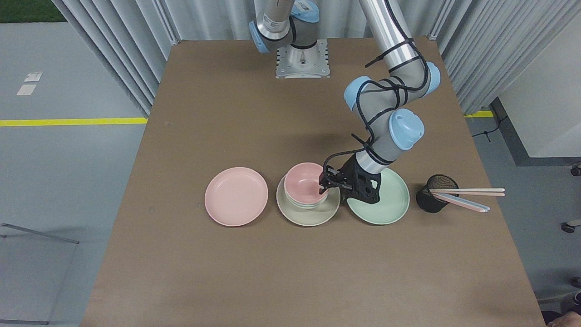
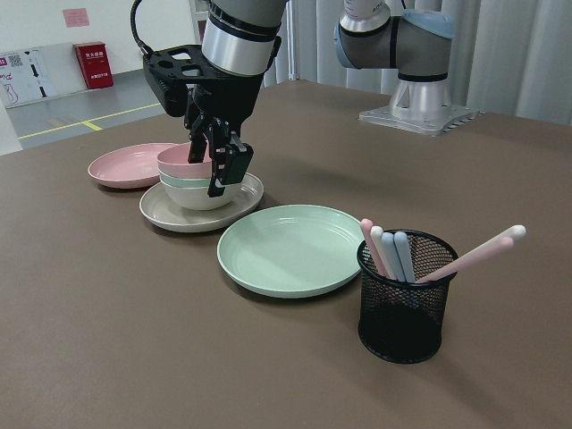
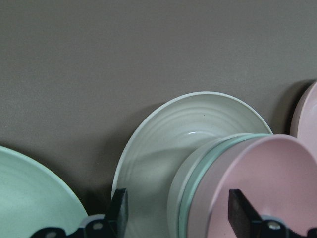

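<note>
A pink bowl [image 1: 303, 182] tops a stack of bowls, with a mint and a white one beneath, on a cream plate [image 3: 148, 178]. My gripper is low over the stack's right side, fingers apart with the bowls' near walls between them in the wrist view; whether they touch is unclear. A pink plate [image 1: 236, 196] lies left of the stack, a mint plate [image 2: 288, 250] to the right, partly behind my gripper in the front view.
A black mesh cup [image 2: 400, 322] with chopsticks stands right of the mint plate. My own arm [image 1: 303, 60] stands at the back. The front of the table [image 1: 305, 272] is clear.
</note>
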